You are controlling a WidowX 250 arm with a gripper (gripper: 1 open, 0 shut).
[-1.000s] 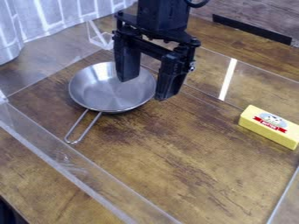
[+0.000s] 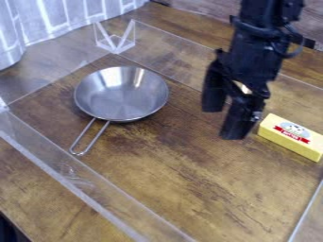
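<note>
My black gripper (image 2: 228,109) hangs over the wooden table, right of the steel pan and just left of a yellow box (image 2: 290,136) with a red and white label. It is open, with nothing seen between its fingers, and looks slightly blurred. The steel pan (image 2: 121,93) rests on the table at left with its wire handle toward the front.
A clear white wire stand (image 2: 115,38) stands at the back, near a pale curtain and a white object at the far left. Clear plastic edges run along the left and right. The table's front middle (image 2: 177,189) is bare.
My gripper has moved right, away from over the pan and toward the yellow box. The pan and box have stayed where they were.
</note>
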